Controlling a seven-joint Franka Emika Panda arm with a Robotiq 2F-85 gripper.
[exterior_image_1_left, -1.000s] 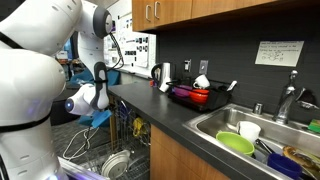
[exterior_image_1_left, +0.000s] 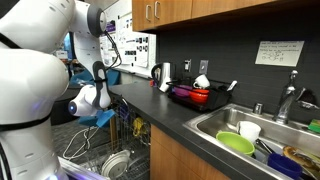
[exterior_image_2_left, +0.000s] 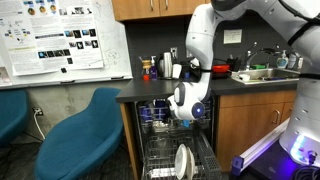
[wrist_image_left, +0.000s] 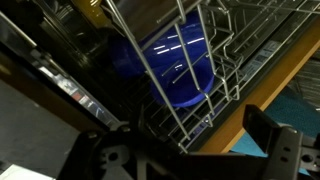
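Note:
In the wrist view, a blue bowl-like item (wrist_image_left: 185, 65) sits behind the wires of a dishwasher rack (wrist_image_left: 160, 85). My gripper is open, its fingers spread to either side below the wires, with nothing held between them. From the second exterior view, the arm's white wrist (exterior_image_2_left: 189, 103) hangs low over the open dishwasher, close to the upper rack (exterior_image_2_left: 150, 127). The fingertips are too small there to make out. Whether the gripper touches the rack cannot be told.
Pale plates (exterior_image_2_left: 183, 160) stand in the lower rack. The countertop (exterior_image_1_left: 165, 108) runs alongside the arm, holding a dish rack with a red bowl (exterior_image_1_left: 200, 95). In the sink lies a green bowl (exterior_image_1_left: 235, 142). Blue chairs (exterior_image_2_left: 85, 140) stand left of the dishwasher.
The arm's wrist has shifted very slightly to the right in the first exterior view. The dishes, counter and sink items look the same.

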